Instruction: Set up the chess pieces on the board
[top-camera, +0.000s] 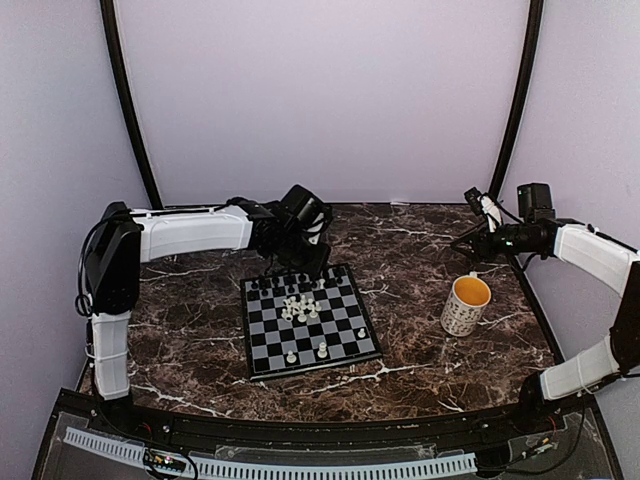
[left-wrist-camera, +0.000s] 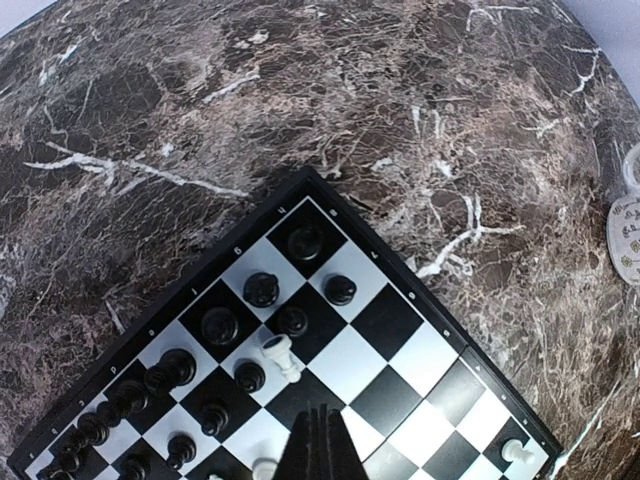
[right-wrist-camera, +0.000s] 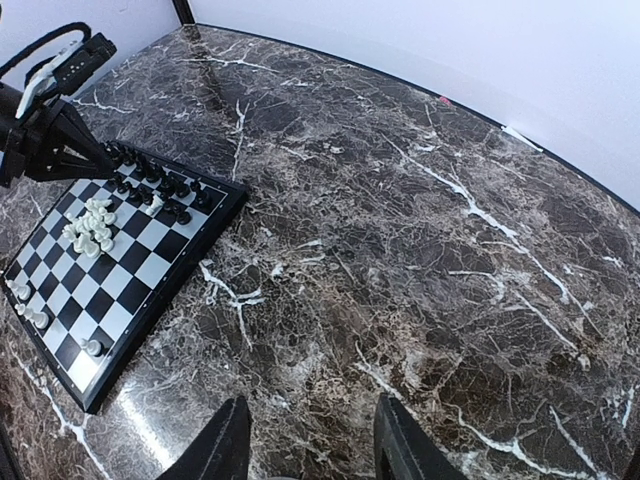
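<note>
The chessboard (top-camera: 262, 366) lies on the marble table, black pieces (left-wrist-camera: 220, 326) standing in rows along its far edge. One white piece (left-wrist-camera: 282, 358) lies tilted among them, beside the front black row. Several white pieces (top-camera: 300, 308) are heaped mid-board. Along the near side stand white pieces (top-camera: 322, 351), with another white piece (top-camera: 362, 333) near the right edge. My left gripper is shut over the board, nothing visible between its fingers. Off to the right, away from the board, my right gripper has its fingers apart and empty.
A patterned cup (top-camera: 462, 312) with an orange inside stands right of the board, close to the right arm. Bare marble table (top-camera: 410, 235) lies between the board and the right gripper.
</note>
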